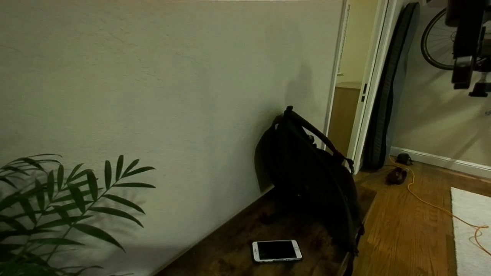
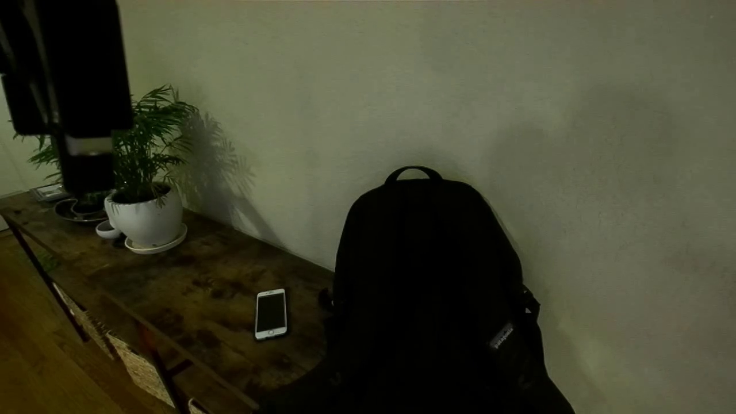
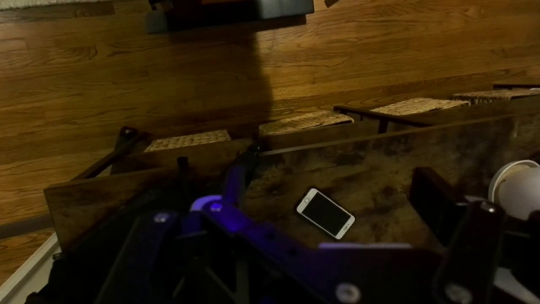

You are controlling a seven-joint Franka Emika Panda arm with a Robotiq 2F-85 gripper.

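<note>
A white phone with a dark screen [image 3: 326,213] lies flat on the brown wooden bench [image 3: 384,182]. My gripper is open in the wrist view, its two fingers wide apart with nothing held; the phone appears below, in the gap between them. A black backpack [image 2: 428,276] leans on the wall at one end of the bench, close to the phone [image 2: 271,314]. Part of the gripper [image 1: 462,73] enters exterior view 1 at the top right, high above the bench. Dark arm parts [image 2: 86,103] fill the top left of exterior view 2.
A white pot [image 2: 148,217] with a leafy plant stands on the bench beyond the phone. The wall [image 2: 290,124] runs along the back edge. Woven baskets [image 3: 303,121] sit under the front edge. Bare bench top lies between pot and phone.
</note>
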